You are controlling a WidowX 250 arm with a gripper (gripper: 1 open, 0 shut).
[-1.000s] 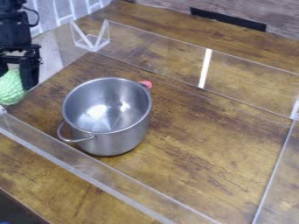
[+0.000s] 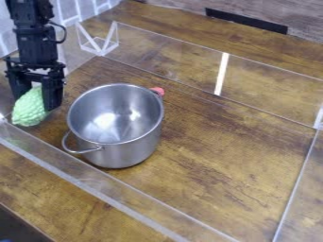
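My black gripper (image 2: 38,85) is at the left, low over the wooden table, with a pale green, textured object (image 2: 29,108) at its fingers, left of the large steel pot (image 2: 116,128). Whether the fingers are closed on the green object is unclear in this view. The pot stands upright with a handle on its near left side and looks empty.
A small red item (image 2: 158,91) sits behind the pot's right rim. Clear panels border the wooden tabletop (image 2: 233,161); a white wire-like piece (image 2: 98,38) stands at the back left. The table right of the pot is clear.
My gripper and the green object have moved right and slightly down, closer to the pot. The pot has stayed in place.
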